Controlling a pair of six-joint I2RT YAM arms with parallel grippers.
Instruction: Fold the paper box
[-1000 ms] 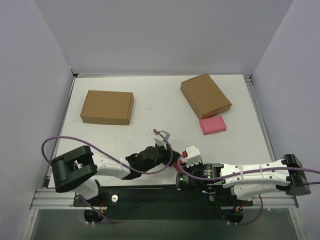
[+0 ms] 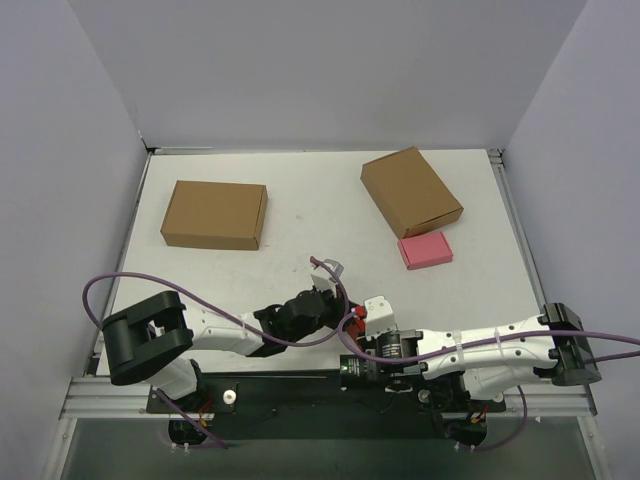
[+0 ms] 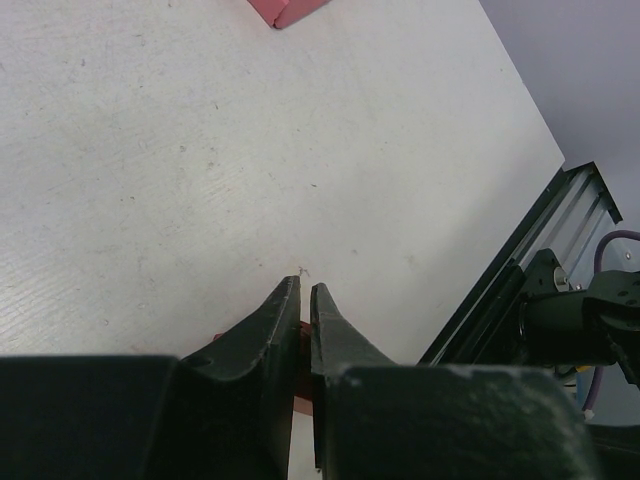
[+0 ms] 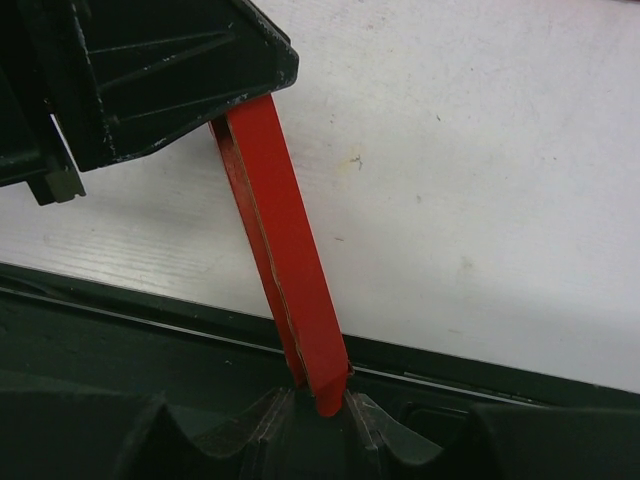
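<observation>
The red paper box stands out as a long, narrow piece in the right wrist view, running from under my left gripper down to my right gripper's fingertips. My left gripper is shut on it; only small red parts show around its fingers in its own view. My right gripper has its fingertips on either side of the box's lower end, part open. In the top view both grippers meet over the box at the table's front edge, mostly hiding it.
Two brown boxes lie at the back left and back right, with a pink box below the right one. The middle of the white table is clear. The table's front edge lies under the grippers.
My right arm has moved a little to the left. My left gripper has shifted slightly to the right, still on the red box.
</observation>
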